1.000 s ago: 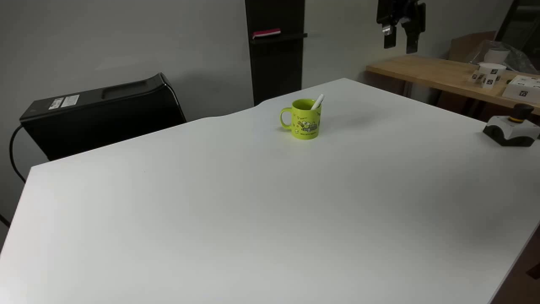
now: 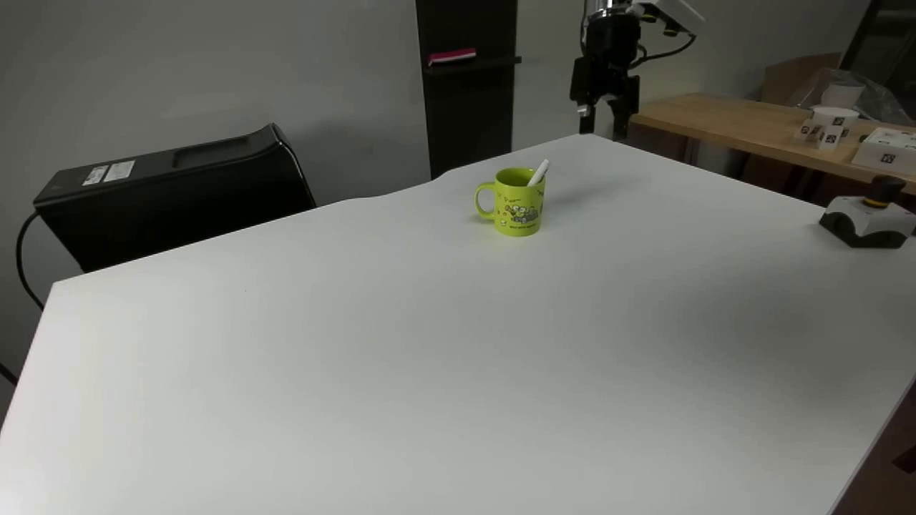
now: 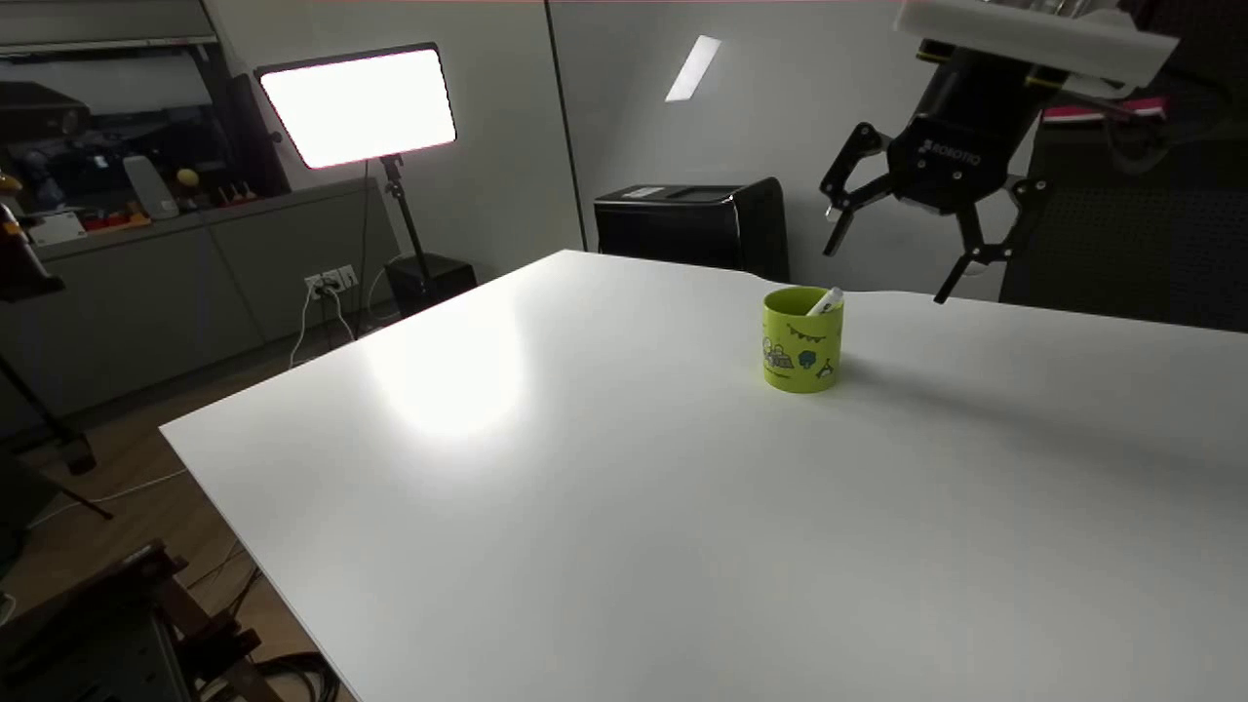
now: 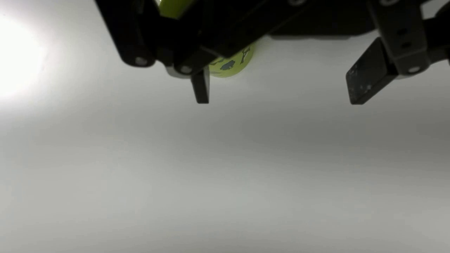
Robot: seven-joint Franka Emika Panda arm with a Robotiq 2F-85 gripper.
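Observation:
A lime-green mug (image 2: 519,210) with printed figures stands upright on the white table (image 2: 361,343), its handle toward the left in exterior view 1. Out of its mouth leans a white marker-like stick (image 2: 539,173); the lower end is hidden inside. My gripper (image 2: 605,130) is open in the air beyond the mug and to its right, apart from it. In exterior view 2 the gripper (image 3: 889,269) hangs higher than the mug (image 3: 802,351), with empty space between its spread fingers. The wrist view shows part of the mug (image 4: 232,65) behind one finger.
A white and black device with a dark knob (image 2: 869,219) sits at the table's right edge. Behind the table stand a black device with a cable (image 2: 180,193) and a wooden side table (image 2: 730,120) with cups. Most of the white tabletop is bare.
In exterior view 1 the gripper has come lower and moved left, closer to the mug. The mug and the white stick have stayed where they were.

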